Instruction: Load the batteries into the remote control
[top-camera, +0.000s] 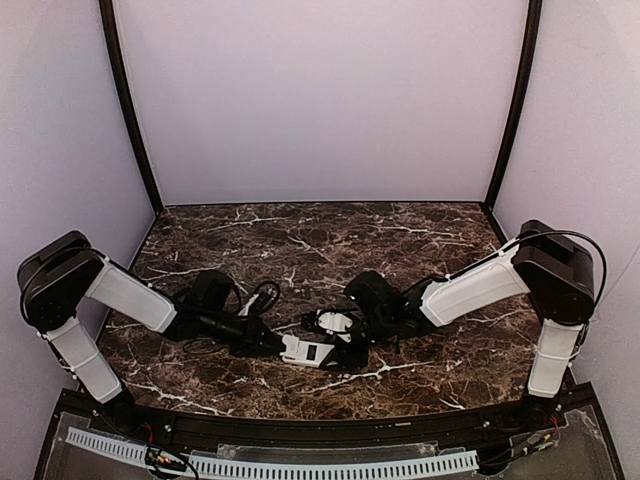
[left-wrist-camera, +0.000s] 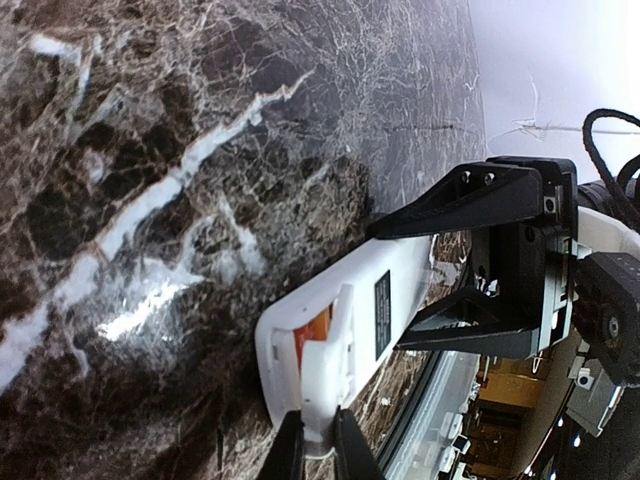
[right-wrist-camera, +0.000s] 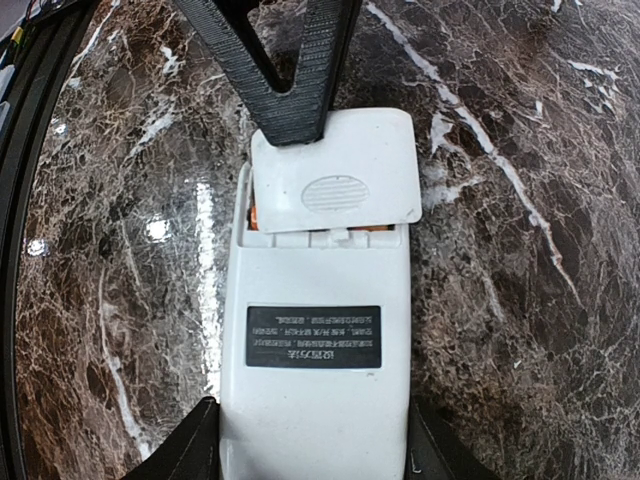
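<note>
A white remote control (top-camera: 312, 353) lies back-up near the table's front, with my right gripper shut on its lower end. Its battery cover (right-wrist-camera: 335, 165) sits askew over the compartment at the other end, where orange batteries (left-wrist-camera: 312, 332) peek out beside it. My left gripper is at that cover, its fingertips on it in both wrist views; how tightly they close on it I cannot tell.
The dark marble table (top-camera: 300, 245) is clear behind both arms. Its front edge with a metal rail (top-camera: 270, 466) runs close below the remote.
</note>
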